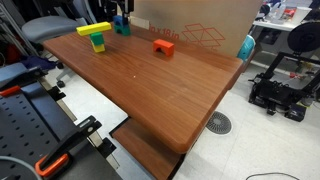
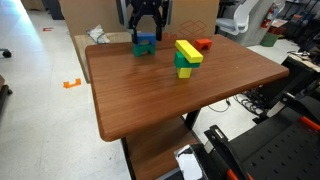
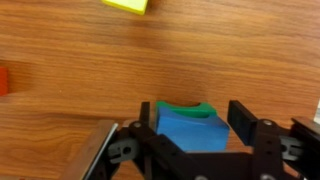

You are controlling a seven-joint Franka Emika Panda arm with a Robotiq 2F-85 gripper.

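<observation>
A blue block (image 3: 194, 131) sits on top of a green block (image 3: 186, 108) near the far end of the wooden table. My gripper is directly over this stack, its fingers part open, with one finger on either side of the blue block. Narrow gaps seem to show beside the block in the wrist view. From the second exterior view, the gripper (image 2: 146, 30) reaches down to the blue block (image 2: 146, 38), and the green block (image 2: 144, 49) rests on the table.
Another stack, with a yellow block (image 2: 188, 50) lying across its top, stands nearby. A red arch-shaped block (image 1: 163, 47) lies apart from both stacks. Most of the wooden table (image 1: 165, 90) is bare, and a cardboard panel (image 1: 200, 25) rises along its side.
</observation>
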